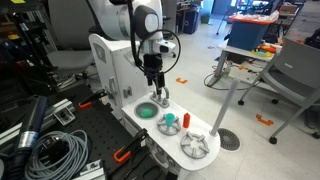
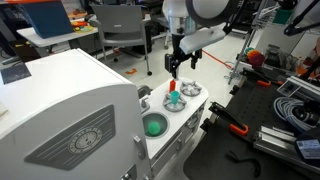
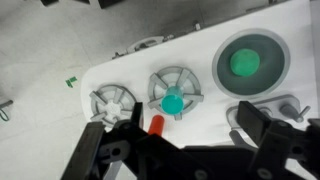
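Note:
My gripper [image 1: 155, 88] hangs in the air above the toy kitchen counter, fingers pointing down. In the wrist view its two dark fingers [image 3: 92, 143] stand wide apart, so it is open, with no object held. A teal cup [image 3: 173, 101] sits on the nearer burner [image 3: 180, 79]. Beside the burners stands a red bottle [image 1: 186, 120], partly cut off by the gripper in the wrist view. A green ball [image 3: 244, 62] lies inside the grey round sink [image 3: 221, 75].
A second burner [image 1: 195, 146] is empty. The faucet [image 3: 289, 106] rises beside the sink, below the gripper. A white cabinet [image 2: 75, 130] borders the sink end. A black table [image 1: 88, 128] holds coiled cable [image 1: 62, 155] and orange clamps [image 1: 122, 156].

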